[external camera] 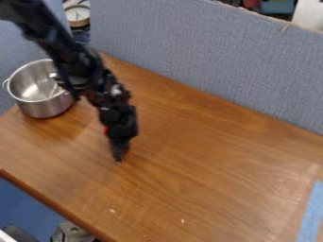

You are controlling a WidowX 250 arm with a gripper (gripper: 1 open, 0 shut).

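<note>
My gripper (119, 149) hangs low over the wooden table (214, 170), just right of a steel pot (38, 104) at the left. It is blurred and looks shut. The red object is almost wholly hidden behind the arm, with only small bits of red showing, so I cannot tell whether anything is between the fingers. The pot's right side is partly behind the arm.
A grey padded wall (209, 57) runs along the back. The right and front of the table are clear. A blue strip (311, 213) lies at the right edge.
</note>
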